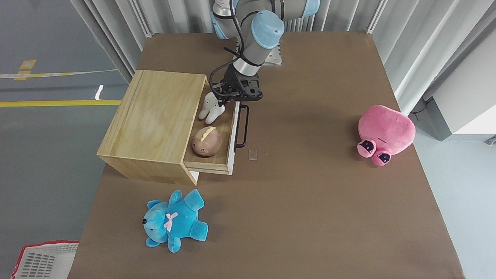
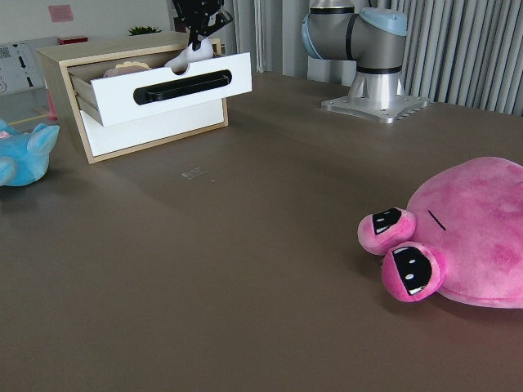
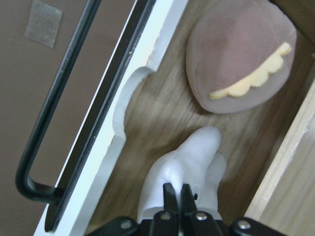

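Note:
My gripper is over the open top drawer [image 2: 122, 104] of a wooden cabinet [image 1: 149, 116], shut on a white plush bunny [image 3: 167, 182] that has long ears and hangs at the drawer's rear end, as seen in the front view. A brown round plush [image 1: 207, 144] with a cream crest lies in the same drawer, apart from the bunny. The drawer's white front carries a black handle [image 1: 245, 125].
A blue plush bear [image 1: 183, 223] lies on the brown table [image 1: 316, 209] near the cabinet's front side; a pink plush [image 1: 388, 130] lies at the right. The table's middle is clear. A white basket [image 1: 44, 260] stands off the table at lower left.

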